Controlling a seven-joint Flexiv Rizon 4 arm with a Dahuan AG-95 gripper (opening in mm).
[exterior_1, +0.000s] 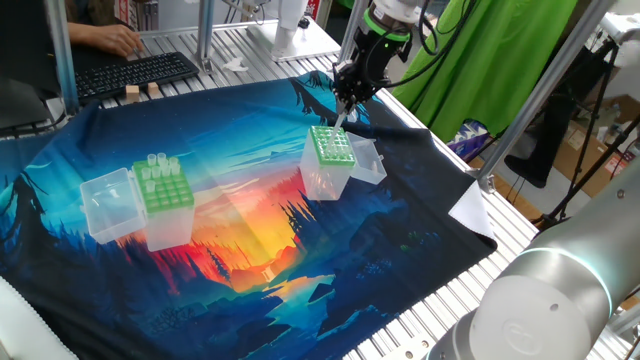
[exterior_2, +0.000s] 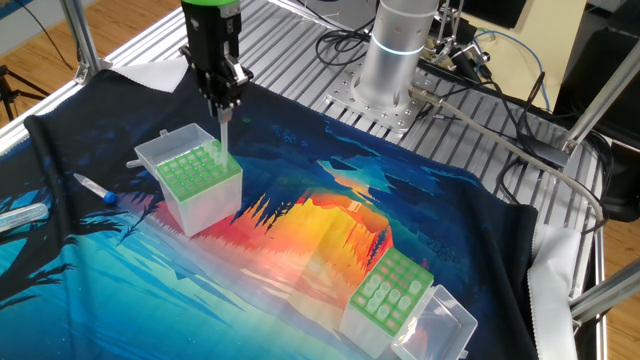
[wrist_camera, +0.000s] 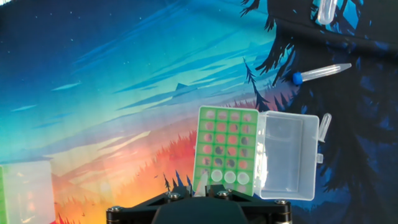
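Observation:
A clear plastic tube hangs roughly upright in my gripper, which is shut on its upper part. Its lower end is at the green top of one rack box, at a corner; whether it is inside a hole cannot be told. In the wrist view the tube shows just ahead of the fingers, beside a row of white round tube tops in the green grid. A second rack box with a green top stands apart, several clear tubes sticking up from it.
Each box has an open clear lid, one beside the nearer grid, another at the far box. A blue-capped tube and other clear tubes lie on the cloth. Open cloth separates the boxes.

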